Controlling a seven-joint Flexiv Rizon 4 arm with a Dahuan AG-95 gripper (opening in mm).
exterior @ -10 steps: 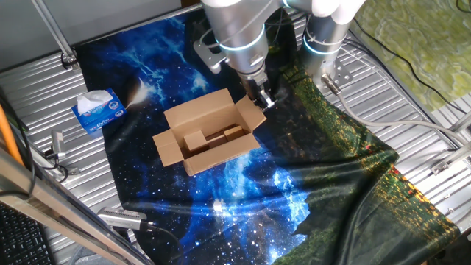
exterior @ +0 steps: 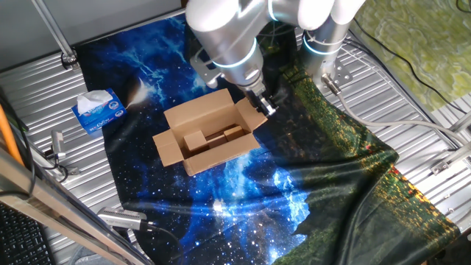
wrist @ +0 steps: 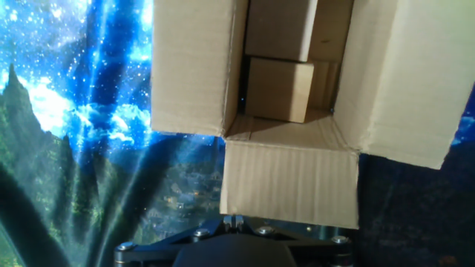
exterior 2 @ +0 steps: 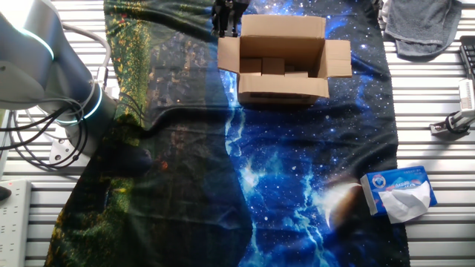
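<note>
An open cardboard box [exterior: 221, 155] sits on the cloth with its flaps folded out. Several smaller cardboard boxes lie inside it, among them a small box [wrist: 278, 90] near the end closest to my gripper. My gripper [exterior: 268, 110] points down beside the box's end flap [wrist: 289, 182]. In the wrist view the fingertips of my gripper meet at the flap's lower left corner, and the fingers look shut. Whether they touch the flap cannot be told. From the opposite side, the gripper [exterior 2: 228, 31] shows just off that flap [exterior 2: 228, 55].
A blue tissue box [exterior: 98, 112] stands well apart from the carton. The dark patterned cloth [exterior 2: 185, 163] is rumpled but mostly bare. A grey cloth [exterior 2: 423, 26] and a metal device [exterior: 124, 218] lie near the cloth's edges.
The arm's upper links have swung to the left in exterior view 1, and the gripper has turned and shifted slightly beside the flap. The carton and its contents look unmoved.
</note>
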